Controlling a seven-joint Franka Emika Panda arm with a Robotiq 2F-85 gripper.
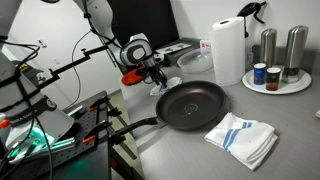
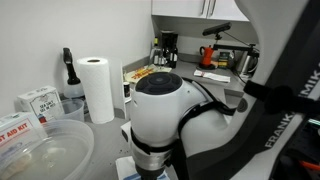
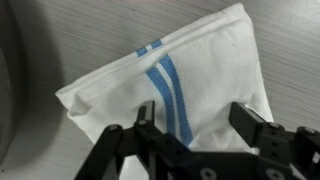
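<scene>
In the wrist view a white cloth with blue stripes lies rumpled on the grey counter, right below my gripper. The fingers stand apart, with cloth visible between and beneath them. Whether they touch it I cannot tell. From exterior view 1, my gripper is low over this cloth, near the far left side of the black pan. Part of the same cloth shows at the bottom of exterior view 2, largely hidden by the arm.
The black pan lies close to the gripper, its handle toward the front left. A second striped white cloth is folded right of it. Behind stand a paper towel roll and a clear bowl. The right counter holds a round white tray with jars and mills.
</scene>
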